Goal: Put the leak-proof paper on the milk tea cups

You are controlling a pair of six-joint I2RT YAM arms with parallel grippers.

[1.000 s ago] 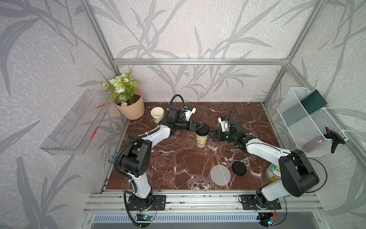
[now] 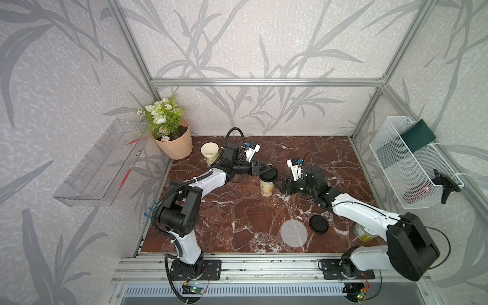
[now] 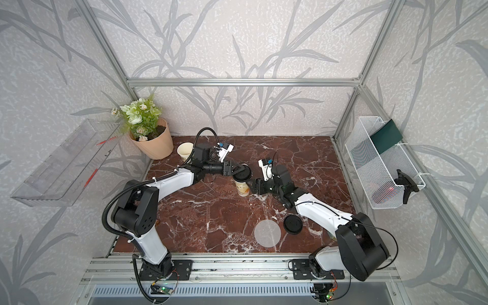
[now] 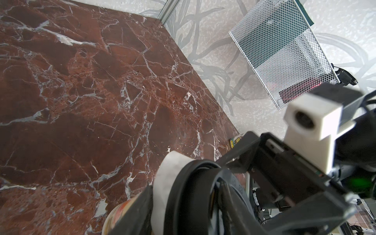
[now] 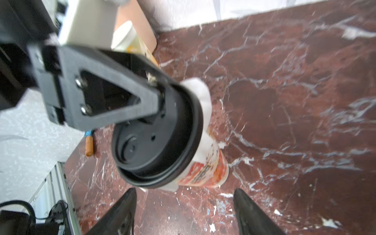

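Observation:
A milk tea cup (image 2: pixel 267 187) stands mid-table with a black lid (image 5: pixel 152 145) on it and white paper (image 5: pixel 203 98) showing under the lid's rim. My left gripper (image 2: pixel 261 168) is shut on the lid from the left. My right gripper is part open beside the cup on the right, its fingers empty. A second cup (image 2: pixel 210 148) stands open at the back left. A round translucent paper (image 2: pixel 293 233) lies at the front, next to a spare black lid (image 2: pixel 318 224).
A flowerpot (image 2: pixel 175 145) fills the back-left corner. A wire basket (image 2: pixel 406 172) hangs right, a clear tray (image 2: pixel 86 183) left. A tin (image 2: pixel 364 232) sits at the front right under the right arm. The back middle is clear.
The right gripper went left toward the cup, its arm lower in view. The cup and lid shifted slightly left, with my left gripper still at the lid.

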